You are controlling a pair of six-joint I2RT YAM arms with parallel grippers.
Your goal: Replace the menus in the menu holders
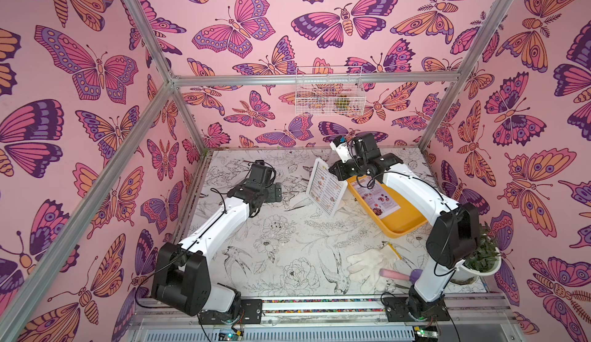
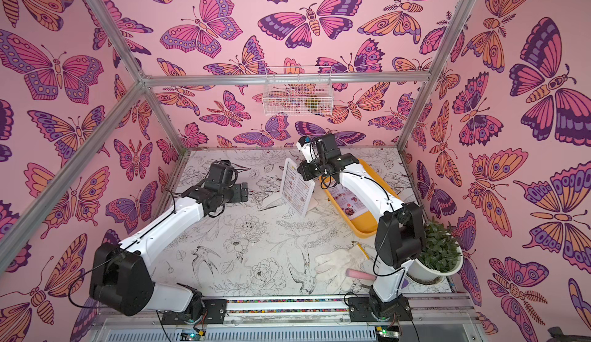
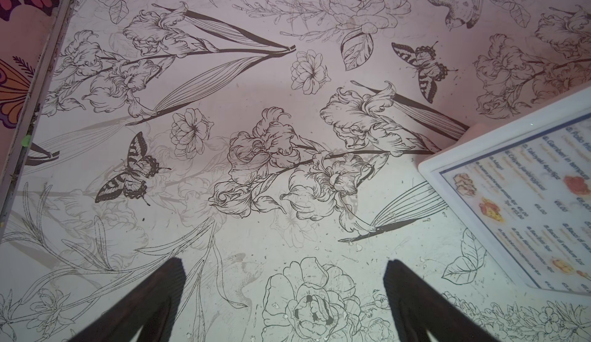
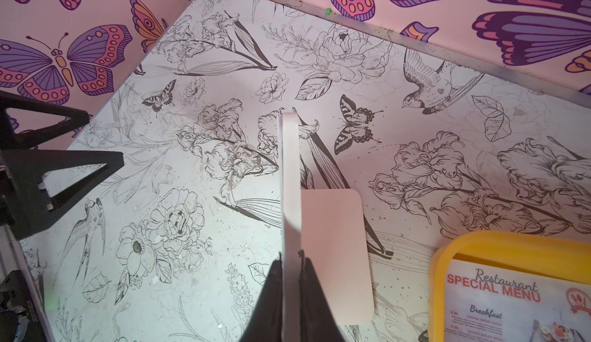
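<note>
A white-framed menu holder [image 1: 327, 187] with a printed menu stands upright in the middle of the table. In the right wrist view the holder [image 4: 291, 176] is seen edge-on, its flat foot [image 4: 338, 249] to the right. My right gripper is shut at its near edge, a finger on either side of the thin white strip. Another menu [image 4: 492, 305], titled "Restaurant Special Menu", lies in the yellow tray [image 1: 400, 226]. My left gripper is open and empty above bare table, left of the holder; the holder's printed face [image 3: 535, 200] shows at right.
A white glove [image 1: 369, 265], a yellow pencil [image 1: 394, 251] and a pink-handled tool [image 1: 394, 274] lie at the front right, near a potted plant [image 2: 439, 246]. A wire basket [image 1: 330, 103] hangs at the back. Table to the left and front-centre is clear.
</note>
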